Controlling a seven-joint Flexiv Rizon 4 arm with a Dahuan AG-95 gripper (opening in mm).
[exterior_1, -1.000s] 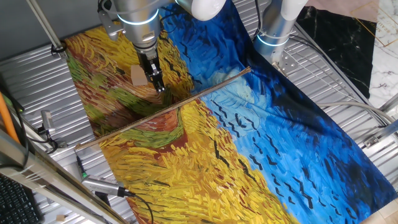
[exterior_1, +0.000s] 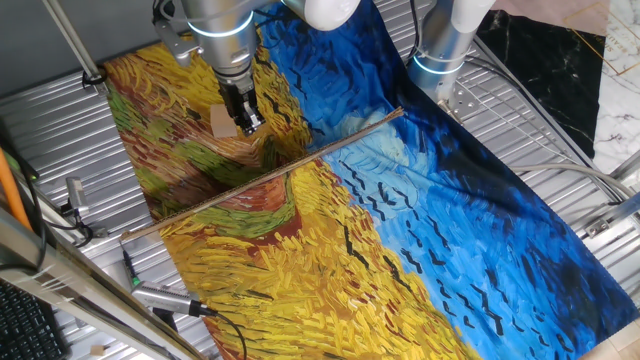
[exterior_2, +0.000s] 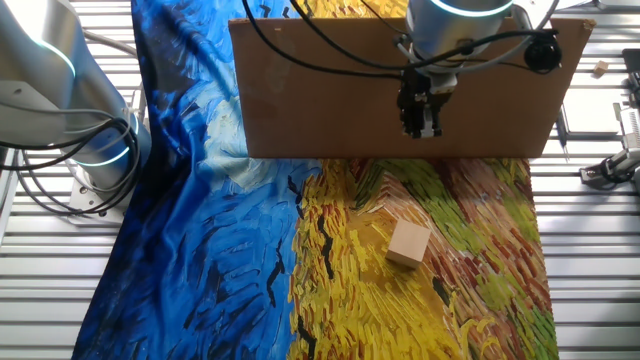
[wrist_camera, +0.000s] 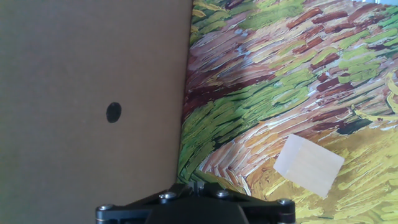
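A small pale wooden block (exterior_2: 408, 243) rests on the painted cloth (exterior_2: 350, 300). In the wrist view the same block (wrist_camera: 309, 165) is at the lower right, turned at an angle and clear of the fingers. My gripper (exterior_1: 252, 130) hangs above the cloth, near the block (exterior_1: 223, 121) in exterior view 1. From exterior view 2, the gripper (exterior_2: 427, 130) appears in front of the upright brown board (exterior_2: 320, 110). Its fingertips come together at the bottom of the wrist view, where the gripper looks shut with nothing visible between them.
The thin board (exterior_1: 270, 178) stands on edge across the cloth, close to the gripper. Its face (wrist_camera: 93, 62), with a dark oval mark, fills the left of the wrist view. My own arm's base (exterior_1: 437, 65) stands at the back. Around the block the cloth is clear.
In exterior view 1 the gripper's fingertips have shifted slightly upward in the picture. Both the block and the board are where they were.
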